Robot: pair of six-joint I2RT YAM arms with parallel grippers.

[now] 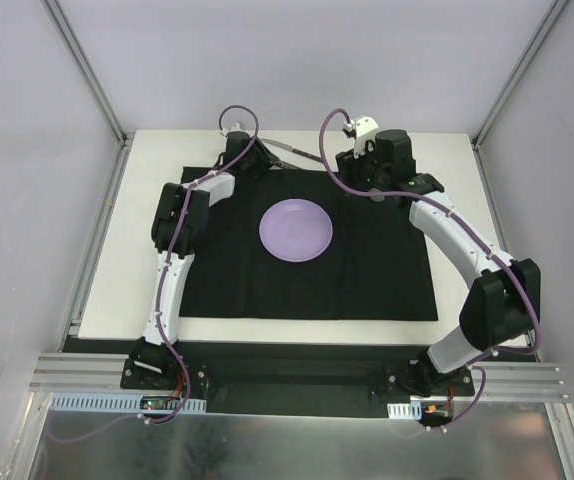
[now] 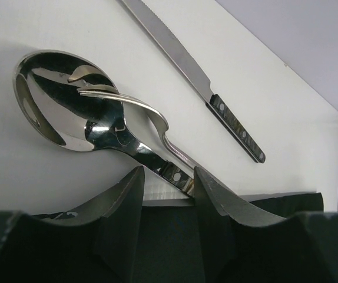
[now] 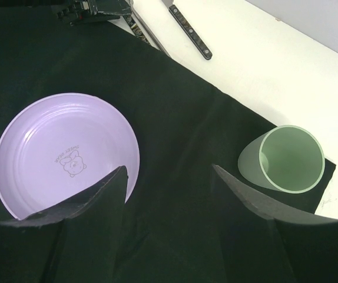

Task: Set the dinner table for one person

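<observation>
My left gripper is open, its fingertips over the handle end of a large spoon [image 2: 69, 106] and a fork [image 2: 163, 130] lying across it, at the mat's back edge. A serrated knife [image 2: 234, 124] lies beyond them on the white surface. My right gripper stands open above the dark mat, between the lilac plate [image 3: 69, 147] and the green cup [image 3: 292, 159], with nothing between its fingers. The plate sits mid-mat in the top view [image 1: 296, 230]; the cup is mostly hidden there under the right gripper.
The dark mat [image 1: 287, 290] covers most of the white table [image 1: 107, 280]. Grey walls bound the table at back and sides. The front half of the mat is clear.
</observation>
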